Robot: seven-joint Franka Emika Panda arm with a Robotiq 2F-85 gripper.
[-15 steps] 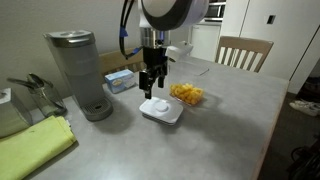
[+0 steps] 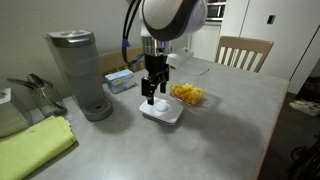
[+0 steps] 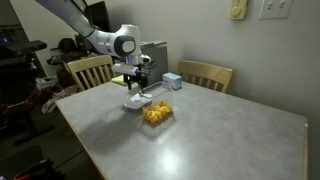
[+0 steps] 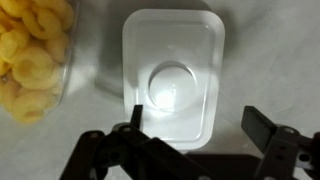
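Note:
A white rectangular lid with a raised round centre lies flat on the table; in exterior view 1 the lid is below my gripper. Pointing down, the gripper stands open, with the lid's near part in the gap between its fingers in the wrist view. Nothing is held. To the left in the wrist view is a clear container of yellow-orange pieces; the same pieces show in exterior view 2.
A tall grey coffee maker stands left of the arm, with a yellow cloth in front of it. Behind are a blue-white box and wooden chairs. Much of the table is bare.
Since a second ago my gripper has shifted slightly down, nearer the lid. The lid and the container of yellow-orange pieces have stayed put.

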